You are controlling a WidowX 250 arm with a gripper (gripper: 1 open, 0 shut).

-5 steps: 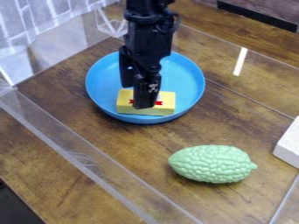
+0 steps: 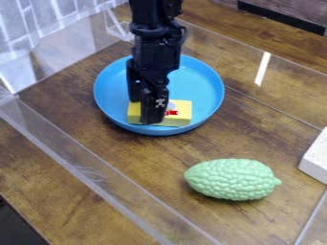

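A blue round plate [image 2: 204, 87] sits at the upper middle of the wooden table, holding a yellow block [image 2: 179, 113] with a red marking. The black gripper [image 2: 148, 110] reaches down from the top over the plate, its fingertips low at the block's left part and hiding some of it. The gripper is open; whether its fingers touch the block is unclear. A green bumpy bitter-melon-like vegetable [image 2: 232, 180] lies at the lower right, apart from the plate.
A white object [image 2: 316, 156] is at the right edge. A clear strip runs diagonally along the left. The lower left of the table [image 2: 90, 182] is free.
The gripper has come down a little and shifted slightly left over the yellow block. The plate and green vegetable stay where they were.
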